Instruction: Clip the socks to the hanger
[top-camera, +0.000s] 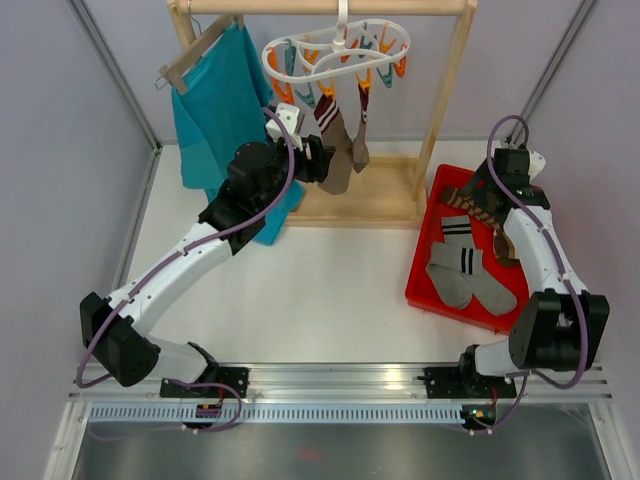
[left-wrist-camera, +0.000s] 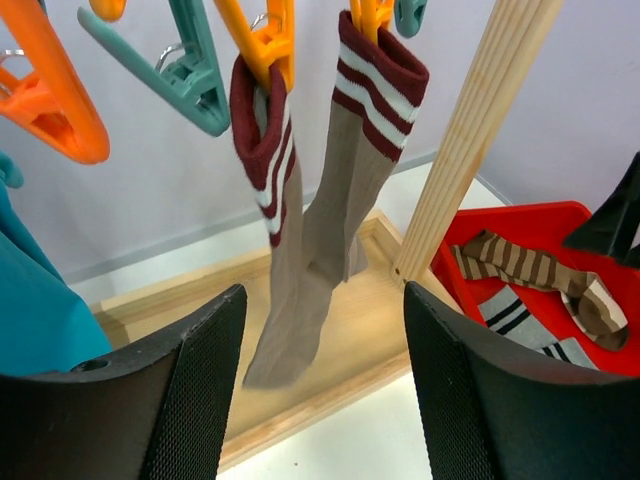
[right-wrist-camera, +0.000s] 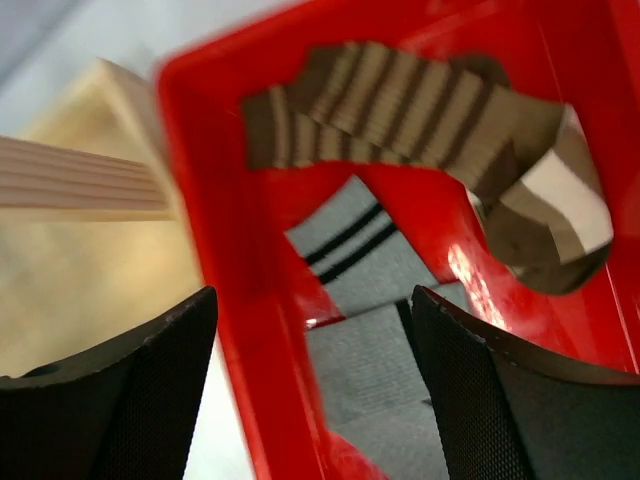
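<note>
Two grey-brown socks with maroon-and-white cuffs hang from orange clips of the white hanger (top-camera: 335, 75); in the left wrist view, one cuff (left-wrist-camera: 384, 95) is at the right and the other cuff (left-wrist-camera: 262, 165) at the left. My left gripper (top-camera: 325, 160) is open beside the hanging socks, clear of their cuffs. The red bin (top-camera: 420, 270) holds grey socks (top-camera: 450, 285) with black stripes and brown striped socks (right-wrist-camera: 400, 105). Over the bin's far part, my right gripper stands open with nothing between its fingers, partly covering the brown socks in the top view.
A turquoise cloth (top-camera: 215, 110) hangs at the left of the wooden rack (top-camera: 447, 75). Several empty clips (left-wrist-camera: 65, 95) dangle from the hanger near my left gripper. The white table (top-camera: 330, 300) is bare in front of the rack.
</note>
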